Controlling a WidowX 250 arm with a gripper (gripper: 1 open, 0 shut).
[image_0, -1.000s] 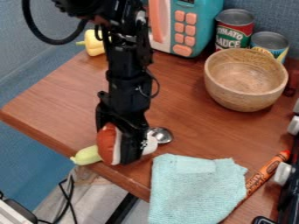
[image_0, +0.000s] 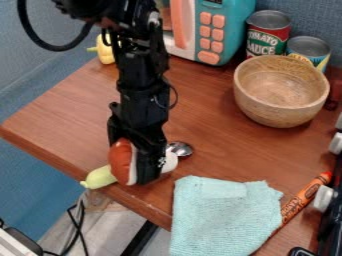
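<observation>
The black arm hangs down over the wooden table, and my gripper (image_0: 136, 150) is low near its left front edge, around an orange-and-white object (image_0: 122, 162). Whether its fingers are closed on that object is hard to see. A pale yellow-green item (image_0: 98, 179) lies just left of it at the edge. A metal spoon or ladle bowl (image_0: 181, 149) lies to the right of the gripper, partly behind it.
A wooden bowl (image_0: 281, 101), tomato can (image_0: 267, 34) and second can (image_0: 307, 49) stand back right. A toy microwave (image_0: 214, 30) is at the back. A light blue cloth (image_0: 225, 215) and orange-wrapped stick (image_0: 306, 198) lie front right. The middle is clear.
The arm and gripper have shifted very slightly; the objects on the table look the same.
</observation>
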